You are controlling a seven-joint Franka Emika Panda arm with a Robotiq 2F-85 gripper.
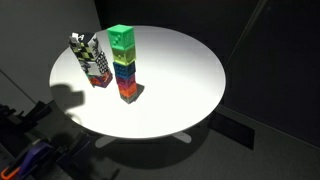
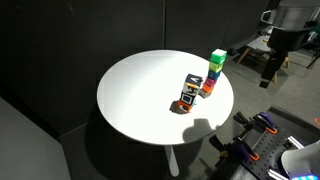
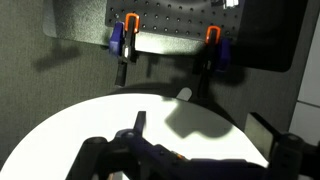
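Note:
A tall upright stack of coloured blocks [image 1: 124, 65] stands on the round white table, green at the top, then yellow-green, blue, red and orange. Close beside it is a shorter stack [image 1: 90, 60] with black-and-white patterned faces and an orange-red base; the same patterned stack [image 2: 190, 93] appears nearer in exterior view 2. My gripper is open, its dark fingers wide apart in the wrist view with no object held. It hangs off the table's edge, apart from both stacks.
The white table [image 1: 180, 80] is bare apart from the two stacks, with wide free room beyond them. At the lower right of exterior view 2 is the robot's base [image 2: 300, 160], with orange-and-blue fittings nearby. Dark floor surrounds the table.

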